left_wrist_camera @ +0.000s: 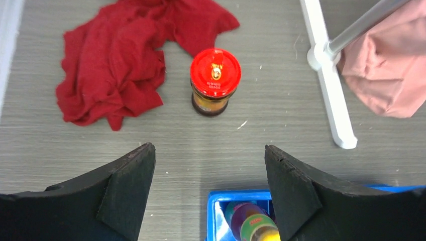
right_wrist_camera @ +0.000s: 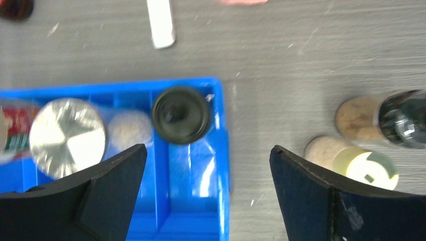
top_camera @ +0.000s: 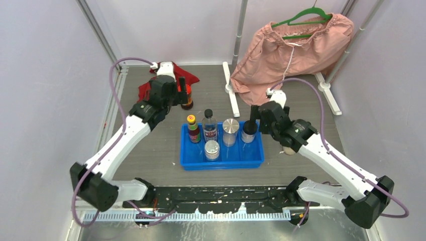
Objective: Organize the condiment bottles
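Note:
A red-lidded jar [left_wrist_camera: 215, 75] stands outside the blue tray [top_camera: 221, 165]; my left gripper is open above and just in front of it, nothing between its fingers. The tray holds a yellow-capped bottle [top_camera: 194, 130], a clear bottle [top_camera: 209, 128], a silver-capped container [top_camera: 230, 128], a small white-lidded jar [top_camera: 212, 150] and a black-lidded jar [top_camera: 249, 130]. My right gripper is open over the tray's right end. In the right wrist view, a dark-topped bottle [right_wrist_camera: 406, 118] and a pale-topped one [right_wrist_camera: 371, 170] stand outside it to the right.
A red cloth [left_wrist_camera: 110, 70] lies left of the red-lidded jar. White stand feet [top_camera: 228, 90] and a hanging pink garment [top_camera: 266, 65] occupy the back right. The table left of the tray is clear.

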